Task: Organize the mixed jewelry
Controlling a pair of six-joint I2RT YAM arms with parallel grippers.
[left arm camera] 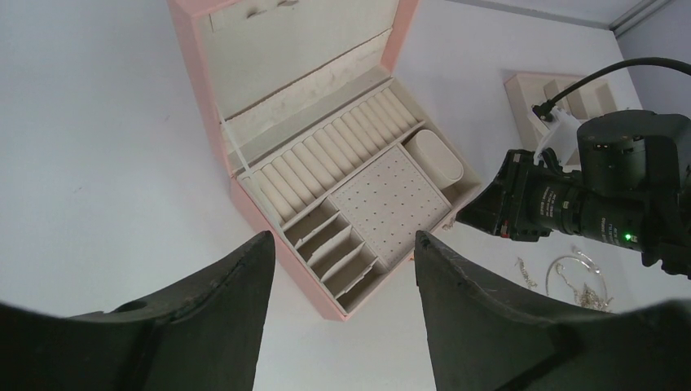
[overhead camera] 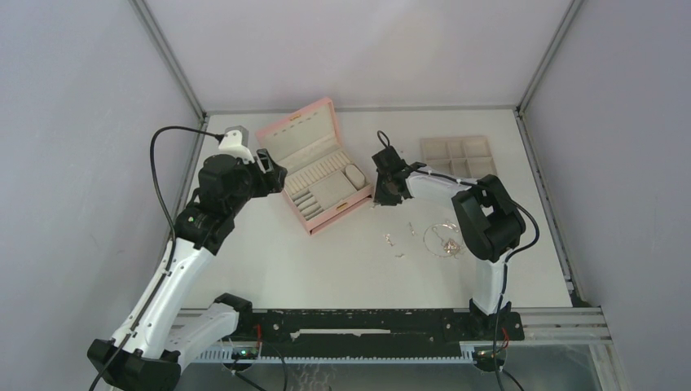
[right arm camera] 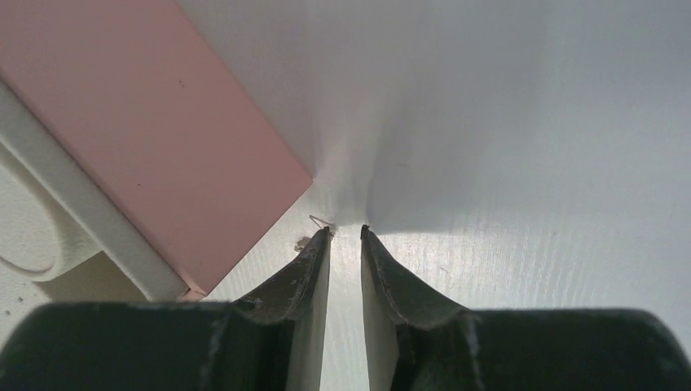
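Note:
The pink jewelry box (overhead camera: 342, 213) lies open near the table's middle, with ring rolls (left arm camera: 314, 167), small slots and an earring board (left arm camera: 391, 199) in view. Over bare table beside the box's near corner, my right gripper is part open. A small earring (right arm camera: 303, 243) lies at its left fingertip, partly hidden behind it; nothing shows between the fingers. My left gripper hangs open and empty to the left of the box. Several small jewelry pieces (overhead camera: 389, 239) and a ring-shaped bangle with a tangled chain (overhead camera: 451, 246) lie on the table.
A shallow divided tray (overhead camera: 458, 147) stands at the back right, partly behind the right arm. The pink box wall (right arm camera: 204, 163) stands close to the right gripper's left side. The table's front left is clear.

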